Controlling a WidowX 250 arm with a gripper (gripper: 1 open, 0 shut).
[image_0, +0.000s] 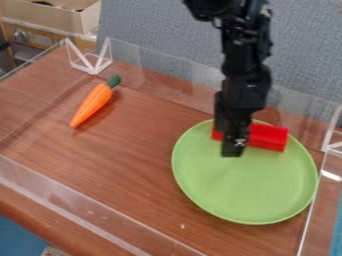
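My black gripper (233, 135) reaches down over the red block (267, 136) at the upper part of the green plate (245, 191), hiding part of the block's left half. It looks open, with its fingertips low at the block, though the exact spot of each finger is hard to make out. An orange carrot (92, 103) lies on the wooden table (107, 170) to the left of the plate.
Clear walls with white brackets (90, 60) edge the table. A cardboard box (48, 16) stands beyond the back left corner. The middle and front left of the table are bare.
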